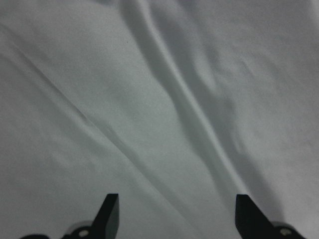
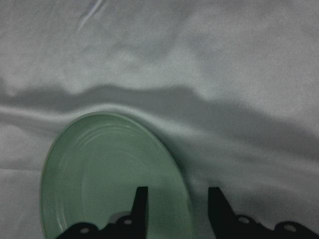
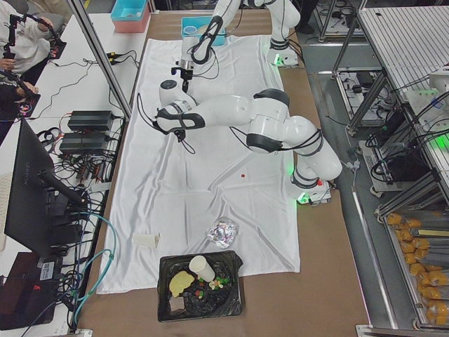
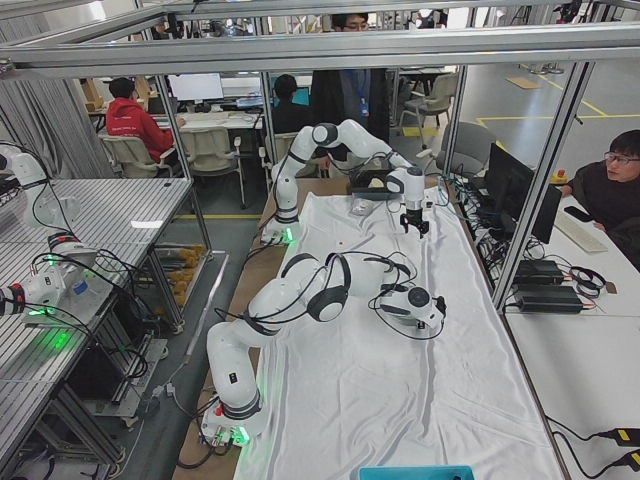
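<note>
My left gripper is open above wrinkled white cloth (image 1: pixel 149 109), with only cloth between its fingers in the left wrist view. My right gripper is open over the right-hand rim of a pale green plate (image 2: pixel 99 169), which lies on the cloth in the right wrist view. In the camera views both arms reach over the table from the same long side, and the plate is mostly or wholly hidden behind them.
A black tray (image 3: pixel 231 295) of assorted items, a foil bundle (image 3: pixel 222 232) and a pale block (image 3: pixel 146 239) occupy one end. Blue bins (image 3: pixel 219 38) are at the other. Monitors and cables line one side. The middle cloth is largely clear.
</note>
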